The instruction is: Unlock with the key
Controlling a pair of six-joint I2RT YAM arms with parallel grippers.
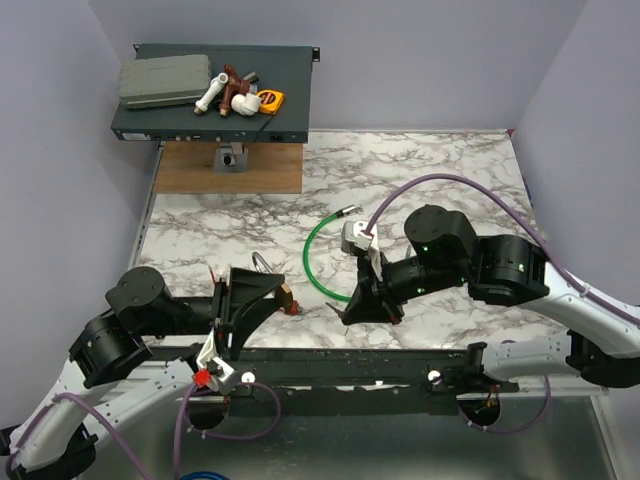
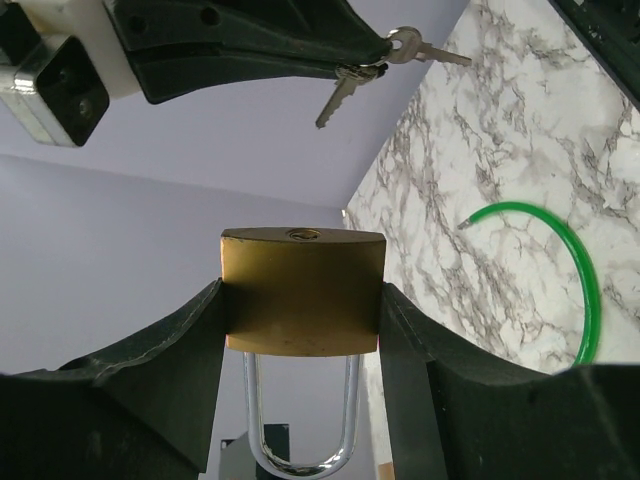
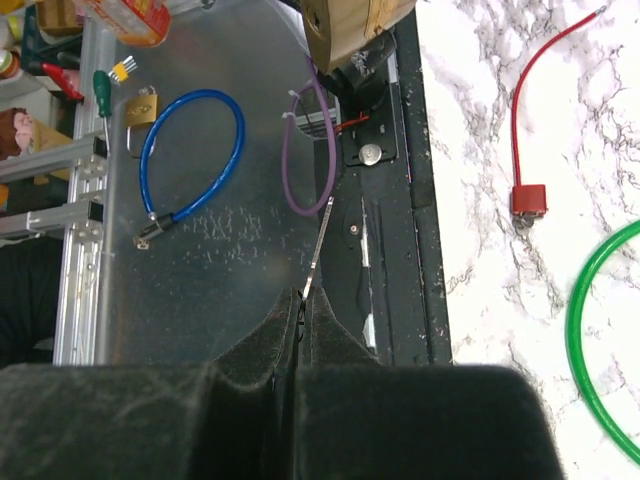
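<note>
A brass padlock (image 2: 303, 300) with a steel shackle is clamped in my left gripper, keyhole face upward in the left wrist view; from above, that gripper (image 1: 280, 295) is at the lower left. My right gripper is shut on a thin key, whose silver blade (image 3: 318, 245) sticks out from the fingertips. In the left wrist view two keys (image 2: 340, 98) show at the right gripper's fingertips, above the padlock and apart from it. From above, the right arm's gripper (image 1: 350, 315) is right of the padlock.
A green hose (image 1: 310, 245) and a red cable with a block (image 3: 527, 200) lie on the marble table (image 1: 420, 160). A dark shelf (image 1: 160, 120) with tools stands at the back left. A blue cable lock (image 3: 240, 130) lies in the metal tray below the front edge.
</note>
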